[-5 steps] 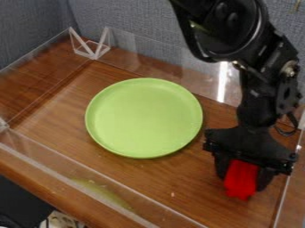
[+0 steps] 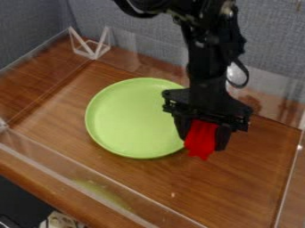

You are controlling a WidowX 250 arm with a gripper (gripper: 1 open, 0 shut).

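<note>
My black gripper (image 2: 205, 125) is shut on a red object (image 2: 201, 141), which hangs below its fingers just beside the right part of a green round plate (image 2: 127, 119). The gripper covers part of the plate's right edge. Whether the red object touches the plate or the table is hard to tell.
The wooden table (image 2: 210, 187) is clear to the front and right, and at the far left. Clear low walls edge it. A white wire frame (image 2: 91, 44) stands at the back left. Grey padded panels rise behind.
My gripper has moved left and toward the back with the red object in it, from the right part of the table to the plate's right edge.
</note>
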